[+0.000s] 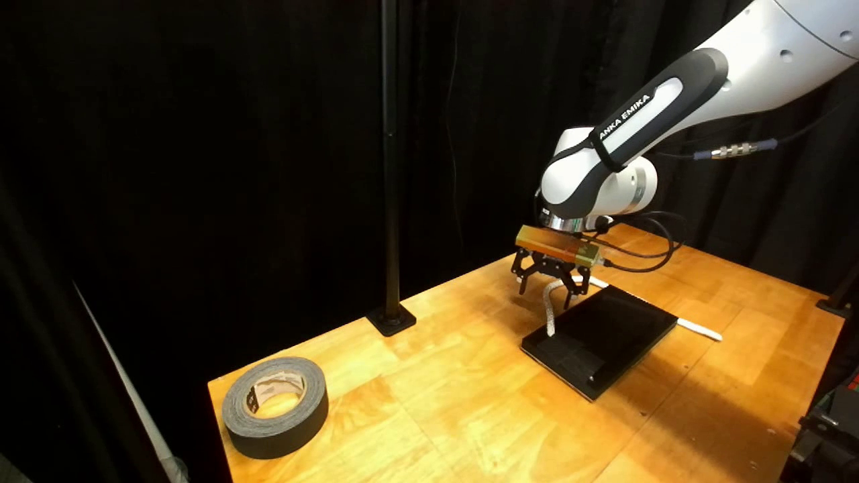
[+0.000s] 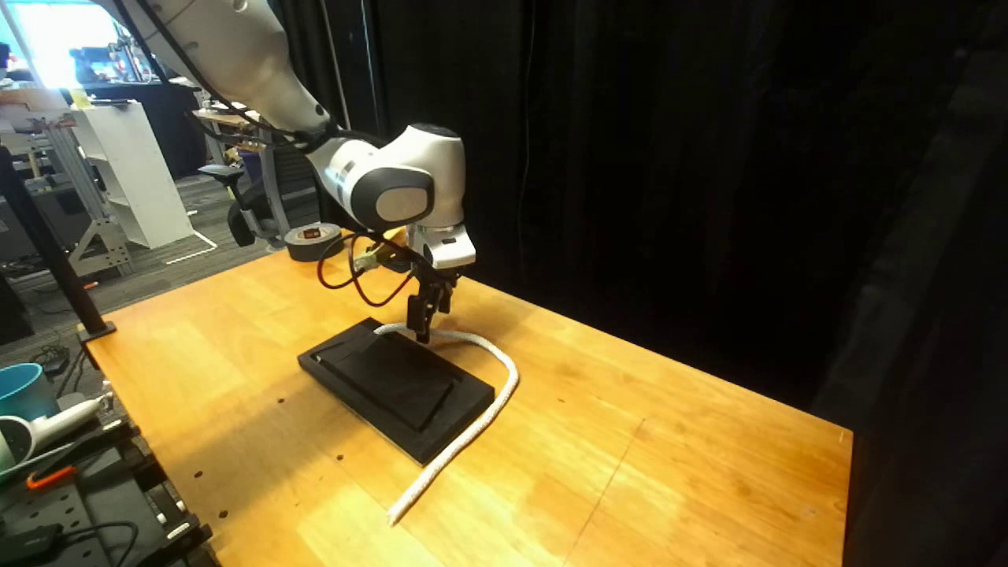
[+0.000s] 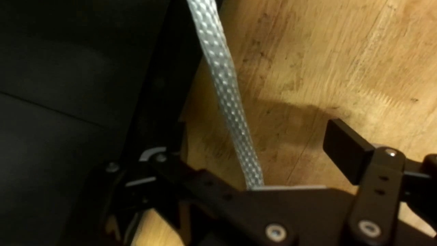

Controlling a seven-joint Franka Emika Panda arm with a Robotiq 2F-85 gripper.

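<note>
A white braided rope [image 2: 508, 378] curves around the far edge and one side of a flat black panel [image 1: 616, 334]. One end of the rope [image 1: 549, 312] rests on a corner of the panel; the other end lies on the bare table. My gripper [image 1: 545, 297] is open above the rope, near the panel's edge. In the wrist view the rope [image 3: 225, 82] passes between the spread fingers, and neither visibly grips it. The right finger [image 3: 348, 151] is over bare wood, while the left one is dark against the black panel [image 3: 61, 73].
A roll of grey tape [image 1: 278, 410] sits at the table's far left corner in exterior view 1. A black post [image 1: 392, 241] stands at the table's edge. Much of the wooden table [image 1: 451, 386] between tape and panel is clear.
</note>
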